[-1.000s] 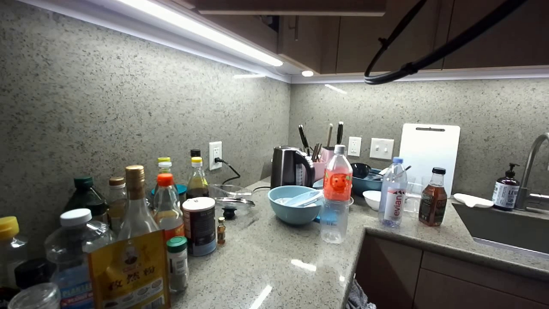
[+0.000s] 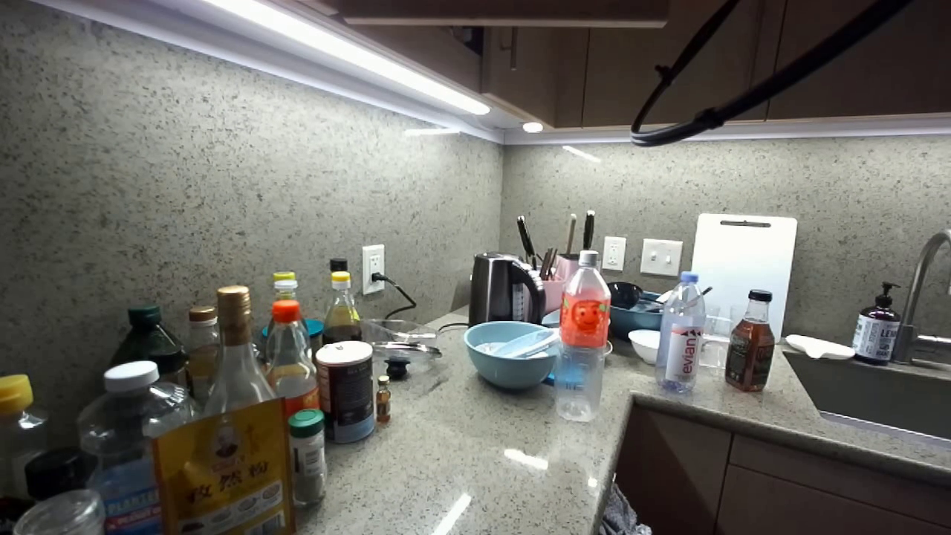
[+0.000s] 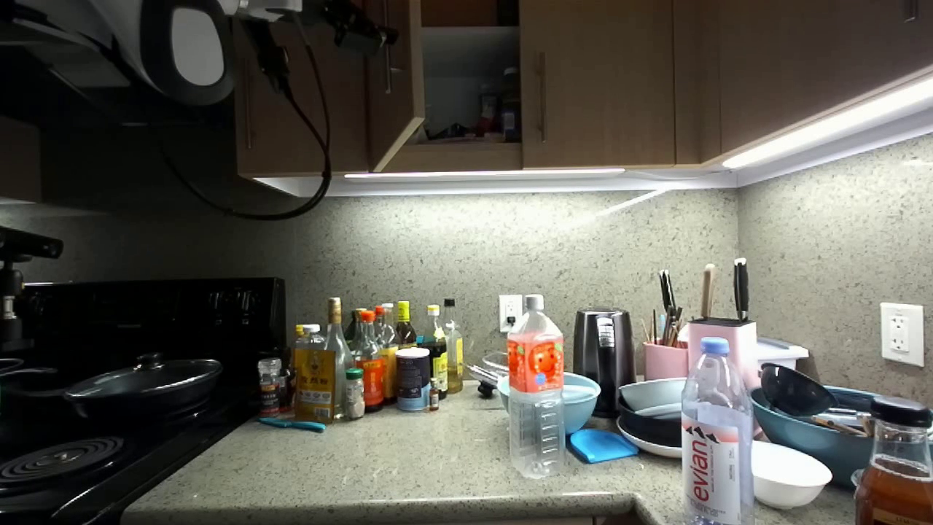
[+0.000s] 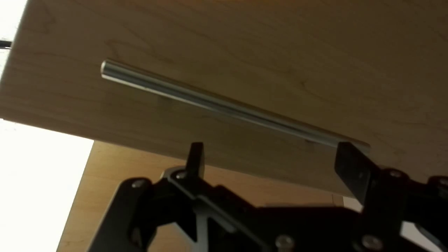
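In the wrist view my gripper is open, its two dark fingers (image 4: pixel 195 157) far apart with nothing held between them. Beyond them a slim metal bar handle (image 4: pixel 226 106) runs slantwise across a wooden cabinet door (image 4: pixel 273 54). The right fingertip overlaps the handle's lower right end in the picture; whether it touches cannot be told. From exterior view 2, the upper cabinet door (image 3: pixel 406 114) stands ajar, with dark shelves visible behind it. The dark gripper (image 3: pixel 376 35) is close to that door's handle (image 3: pixel 388 74). Exterior view 1 shows only a cable from the arm.
Below, the counter (image 3: pixel 376 464) has a clear middle. Seasoning bottles (image 3: pixel 372 367) crowd the left, beside the stove. A tall red-labelled bottle (image 3: pixel 536 376), a blue bowl (image 3: pixel 577 398) and a kettle (image 3: pixel 601 363) stand farther right. A black cable (image 3: pixel 323 140) hangs below the arm.
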